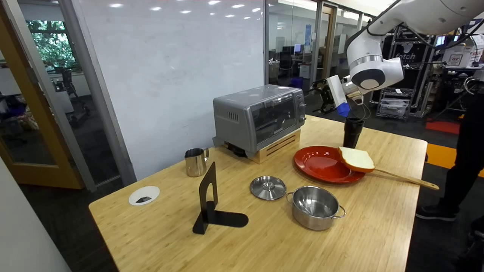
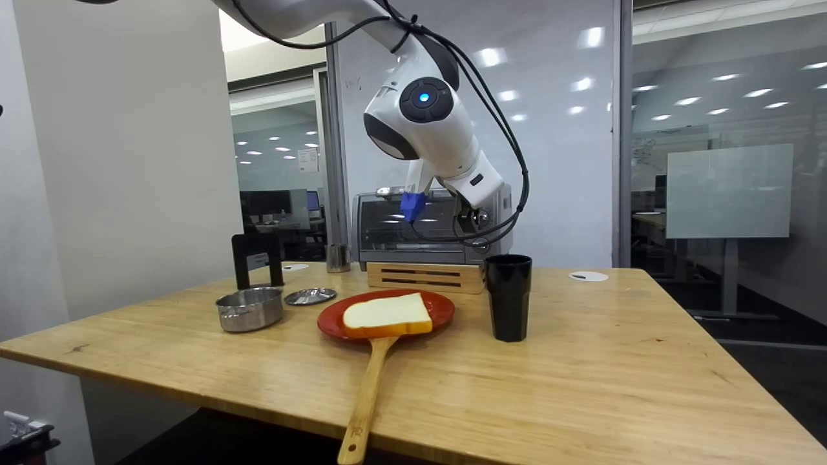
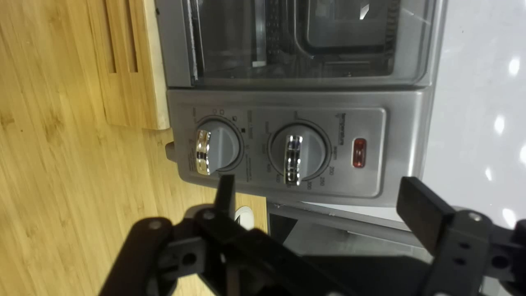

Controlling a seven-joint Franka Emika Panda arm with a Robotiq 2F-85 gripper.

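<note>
A grey toaster oven rests on a wooden stand, its glass door closed. In the wrist view its control panel shows a left knob, a second knob marked with temperatures, and a red indicator. My gripper is open in front of the panel, its fingers well apart with nothing between them. Both knobs appear just beyond the fingertips; whether there is contact cannot be told, but none shows. From the second exterior view, the arm's wrist hides part of the oven's right side.
A black cup stands below and near the arm. Bread lies on a wooden spatula over a red plate. A pot, lid, steel pitcher and black bookend are farther left.
</note>
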